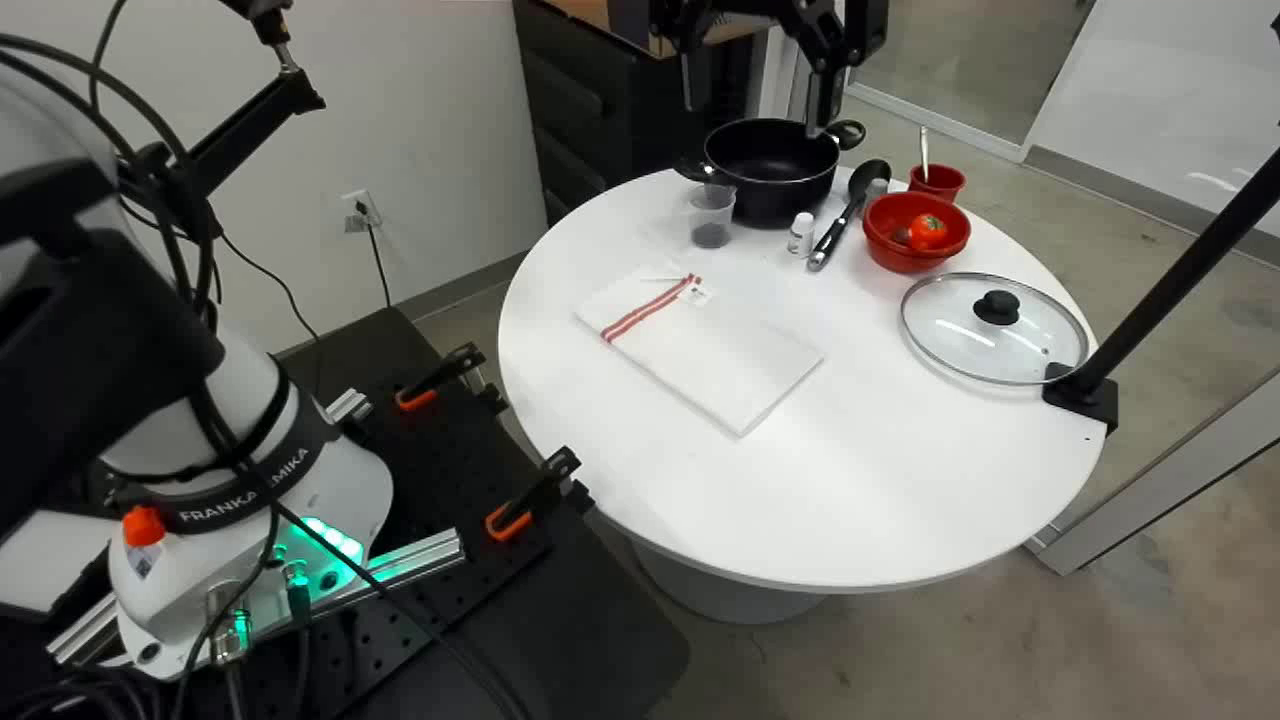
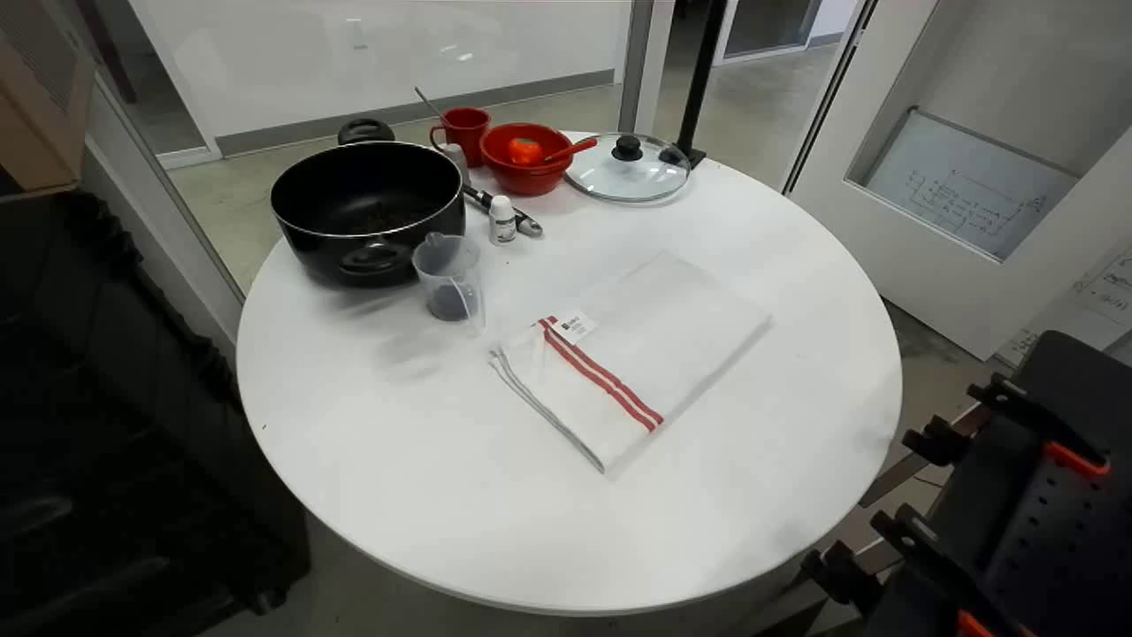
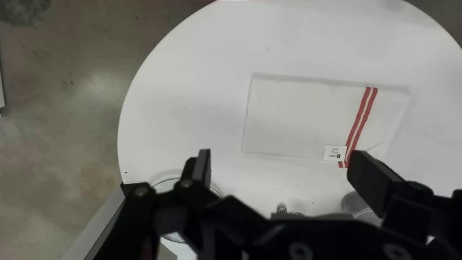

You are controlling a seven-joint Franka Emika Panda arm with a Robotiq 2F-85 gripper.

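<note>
My gripper is open, its black fingers wide apart and nothing between them. In exterior view 1 the gripper (image 1: 758, 114) hangs high at the top edge, and in exterior view 2 it is out of sight. A folded white towel (image 2: 679, 329) with two red stripes and a small tag lies flat near the middle of the round white table (image 2: 446, 499). From the wrist view, the towel (image 3: 299, 117) is well below and beyond the fingers, not touched.
Toward the table's far side stand a black pot (image 2: 366, 196), a clear measuring cup (image 2: 447, 276), a small white bottle (image 2: 503, 221), a black spoon (image 1: 846, 222), red bowls (image 2: 525, 175) holding a tomato, a red mug (image 2: 463, 133) and a glass lid (image 1: 996, 342). The table's near part is clear.
</note>
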